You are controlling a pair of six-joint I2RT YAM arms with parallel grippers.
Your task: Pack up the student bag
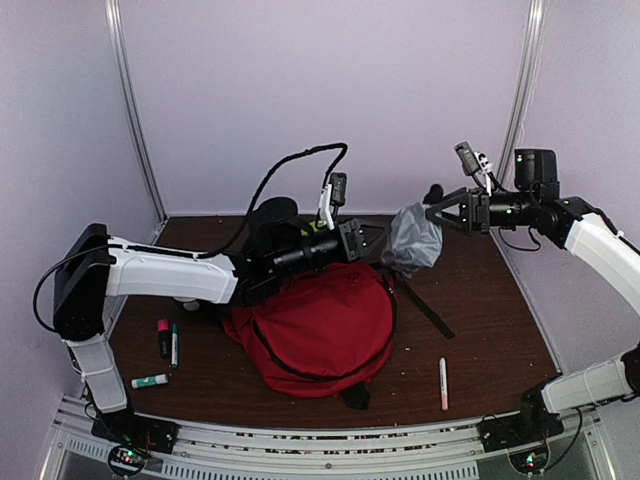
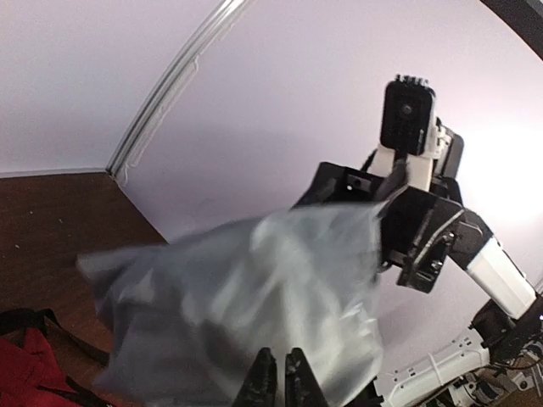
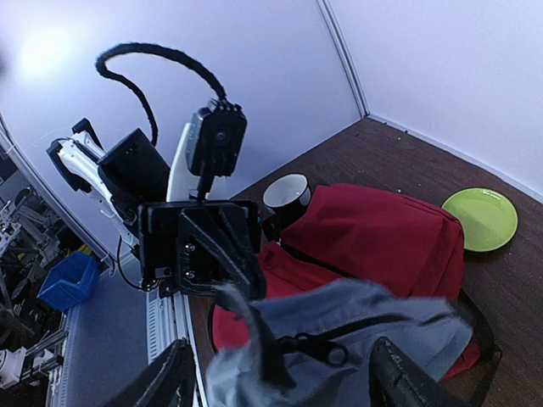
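A red backpack [image 1: 315,325] lies mid-table. A grey fabric pouch [image 1: 410,240] with a dark cord hangs in the air beside my right gripper [image 1: 445,212]; in the left wrist view the pouch [image 2: 237,314] is motion-blurred. The right gripper's fingers are apart around the pouch in the right wrist view; whether they touch it is unclear. My left gripper [image 1: 372,238] is left of the pouch, above the backpack, and looks shut in the left wrist view, with nothing clearly between its fingers.
A green plate [image 3: 478,219] and a white cup [image 3: 287,192] stand on the table. Several markers lie at front left, a pink one [image 1: 443,383] at front right. The table's right side is mostly clear.
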